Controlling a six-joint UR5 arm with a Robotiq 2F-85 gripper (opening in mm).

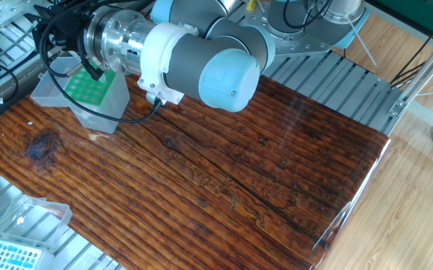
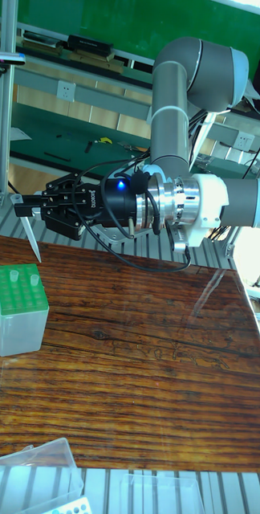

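Note:
A translucent box (image 2: 22, 332) with a green perforated top (image 2: 18, 288) stands on the wooden board at the left in exterior view 3. A few pale tips (image 2: 34, 280) poke up from that top. Behind and above the box, my gripper (image 2: 25, 206) lies level, pointing left, and appears shut on a slim white pipette tip (image 2: 32, 241). The tip hangs slanted, its point downward and clear of the box. In exterior view 2 the black gripper body is at the upper left beside the green top (image 1: 91, 88); its fingertips are hard to make out there.
The box's clear lid (image 1: 49, 91) is open to its left. A second clear lid (image 1: 43, 217) and a white rack with blue tips (image 1: 10, 256) sit off the board's near-left edge. Most of the wooden board (image 1: 224, 172) is bare. A black cable loops beneath my wrist.

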